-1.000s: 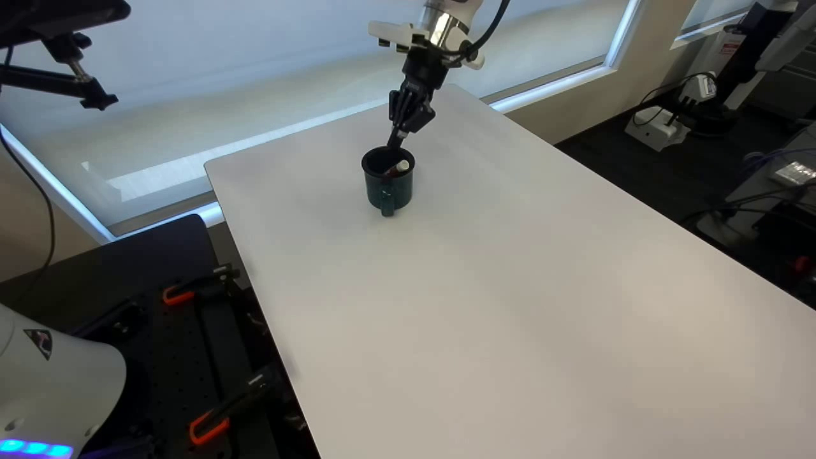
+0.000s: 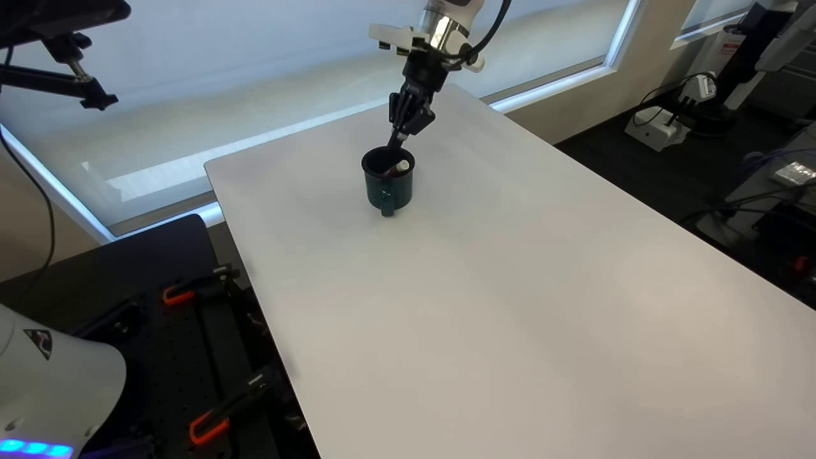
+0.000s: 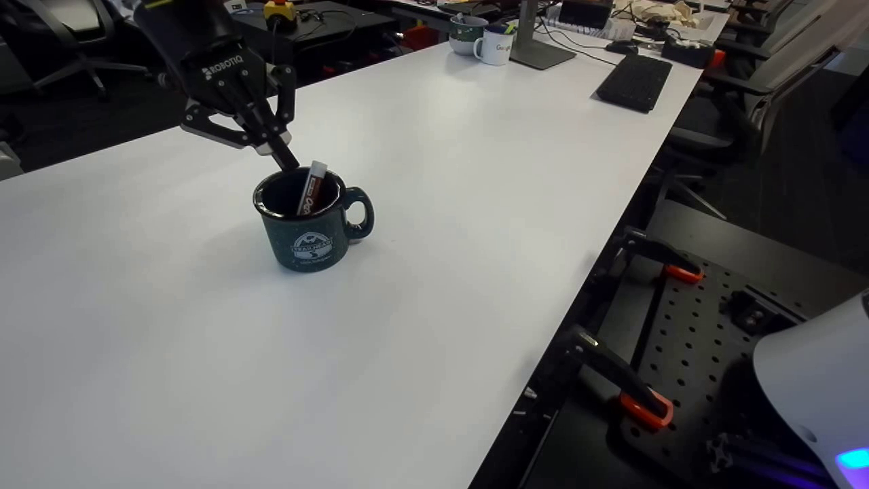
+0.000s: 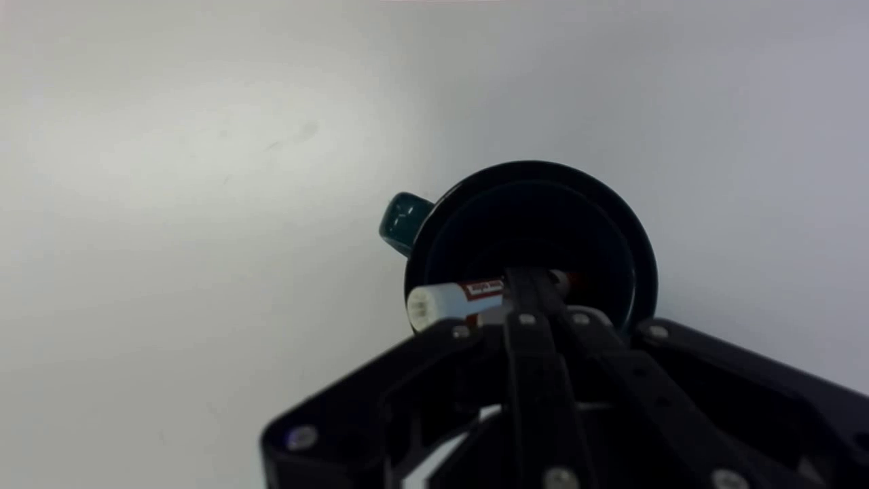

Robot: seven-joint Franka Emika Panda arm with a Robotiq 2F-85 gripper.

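A dark green mug (image 2: 387,187) stands upright on the white table, its handle toward the front in exterior view 1 and its logo showing in exterior view 2. Inside it leans a white marker (image 3: 311,186) with a red label, one end poking above the rim. Seen from the wrist, the marker (image 4: 446,303) lies across the mug's opening beneath the fingers. My gripper is shut, fingertips together over the mug's mouth, and nothing shows between them. From the side, the gripper (image 3: 286,163) tilts down to the rim's far side; whether its tips touch the mug I cannot tell.
The white table (image 2: 497,306) is bare around the mug. Well away along it stand a white mug (image 3: 494,47), another green mug (image 3: 466,34), a monitor stand and a keyboard (image 3: 635,81). A window wall borders the far edge in exterior view 1.
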